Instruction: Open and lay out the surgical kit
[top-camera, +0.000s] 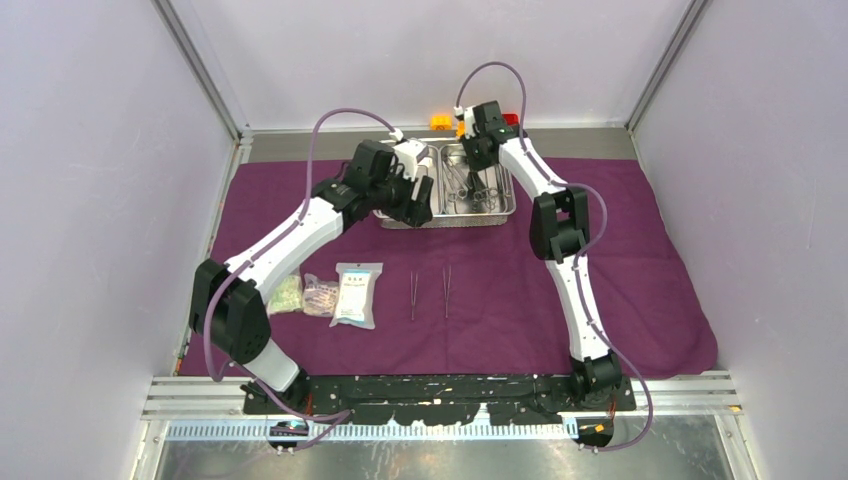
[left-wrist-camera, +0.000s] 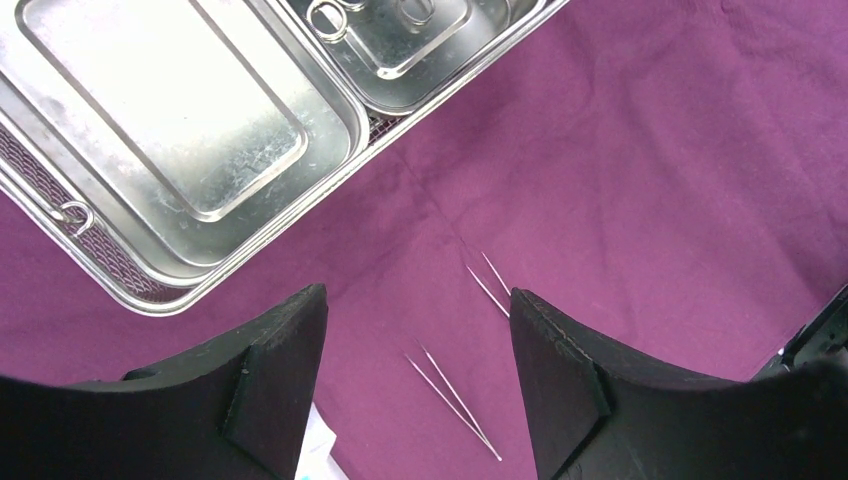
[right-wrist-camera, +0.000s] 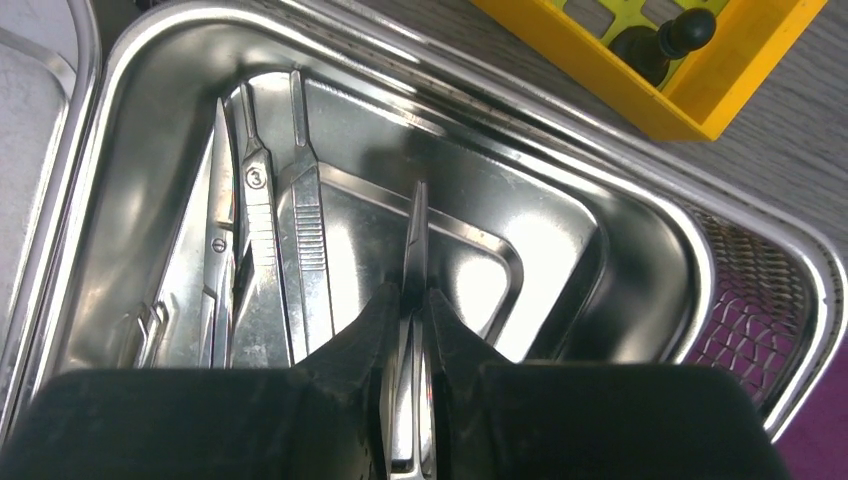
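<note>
In the metal basket (top-camera: 430, 221), the right-hand tray (right-wrist-camera: 150, 45) holds several steel instruments. Reaching down into it, my right gripper has its fingers drawn close on both sides of a slim pointed steel instrument (right-wrist-camera: 416, 235); whether they press on it is unclear. Left of that lie a scalpel handle (right-wrist-camera: 262, 215), another slim handle (right-wrist-camera: 310, 215) and scissors (right-wrist-camera: 220, 230). My left gripper is open and empty, over the basket's front left side. On the purple cloth lie two tweezers, one left (top-camera: 414, 296) and one right (top-camera: 447, 292).
A white packet (top-camera: 356, 295) and two clear bags, one pinkish (top-camera: 320, 296) and one greenish (top-camera: 288, 294), lie front left. The basket's left tray (left-wrist-camera: 130, 110) looks empty. A yellow holder (right-wrist-camera: 690, 100) stands behind the basket. Cloth right of the tweezers is clear.
</note>
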